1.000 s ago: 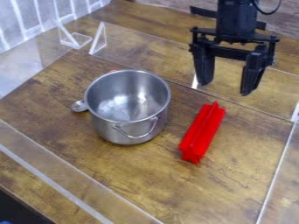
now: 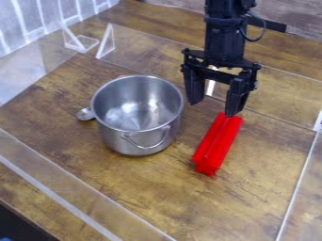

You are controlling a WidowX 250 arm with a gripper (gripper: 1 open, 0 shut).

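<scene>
My gripper (image 2: pixel 220 83) is a black arm at the top centre, its two fingers spread open and pointing down, above and behind a long red bar (image 2: pixel 219 144) that lies on the wooden table. A large steel pot (image 2: pixel 136 122) with a handle stands left of the bar. Nothing shows between the fingers.
The wooden table (image 2: pixel 88 188) is largely clear at the front and right. A small white object (image 2: pixel 210 88) sits behind the gripper, partly hidden. A pale clear piece (image 2: pixel 105 38) is at the back left.
The gripper has moved down and left, toward the space between the pot and the red bar. The pot and bar have not moved.
</scene>
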